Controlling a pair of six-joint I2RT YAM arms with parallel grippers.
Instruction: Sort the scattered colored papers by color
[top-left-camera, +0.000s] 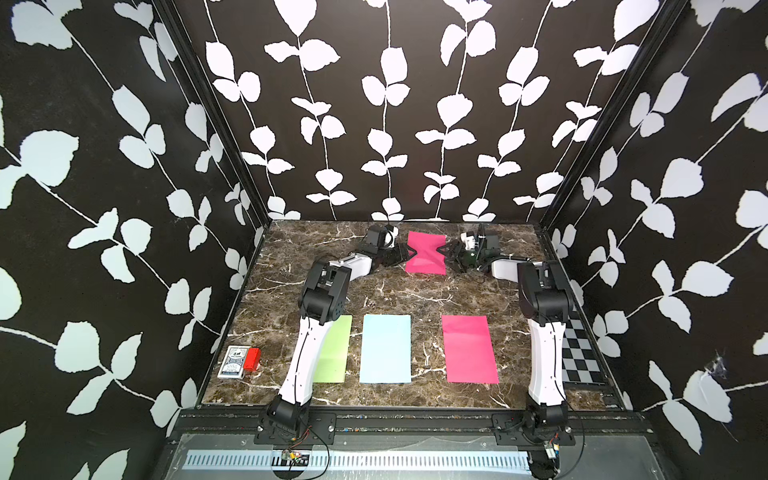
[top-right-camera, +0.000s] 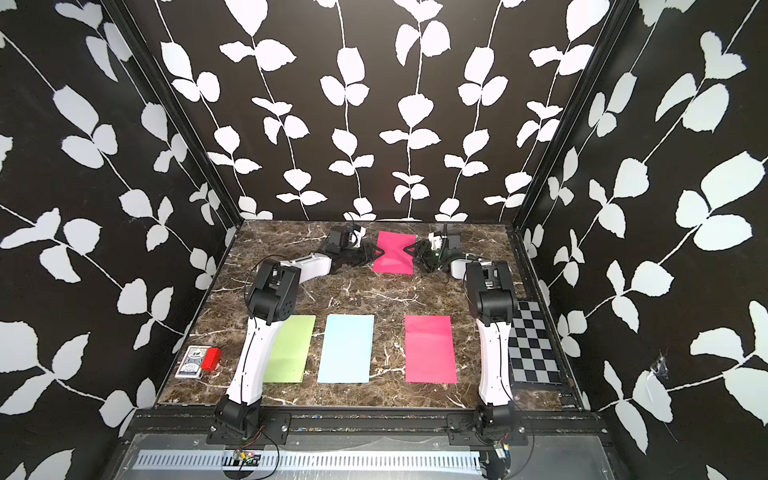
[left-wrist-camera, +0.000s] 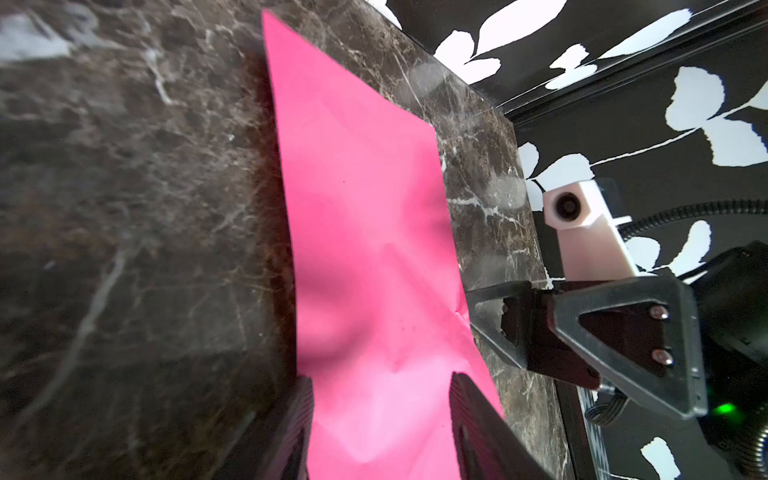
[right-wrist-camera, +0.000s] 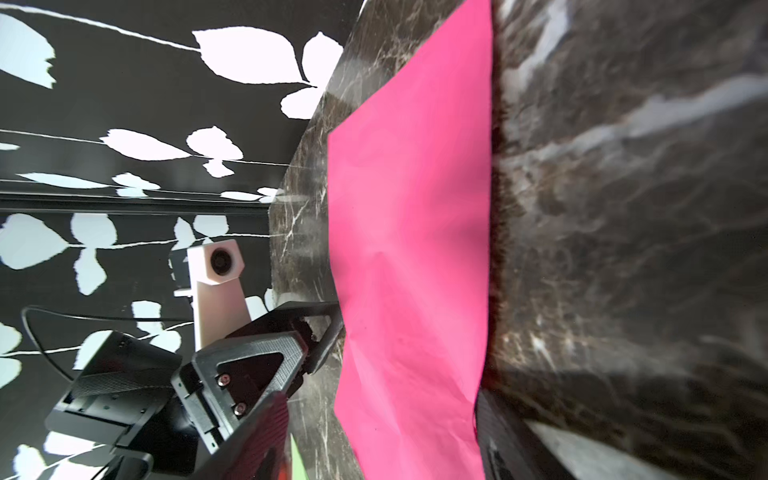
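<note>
A creased pink paper (top-left-camera: 425, 252) lies at the back centre, with my left gripper (top-right-camera: 373, 253) at its left edge and my right gripper (top-right-camera: 413, 249) at its right edge. In the wrist views the paper (left-wrist-camera: 368, 240) fills the middle below both grippers' fingertips. Both grippers' fingers are part open; whether either holds the paper's edge I cannot tell. At the front lie a green sheet (top-right-camera: 289, 348), a light blue sheet (top-left-camera: 385, 348) and a flat pink sheet (top-left-camera: 469, 348).
Card boxes (top-left-camera: 238, 360) sit at the front left. A checkered board (top-right-camera: 536, 344) lies at the right, partly behind the right arm. The table (top-left-camera: 400, 300) is bare between the back paper and the front sheets.
</note>
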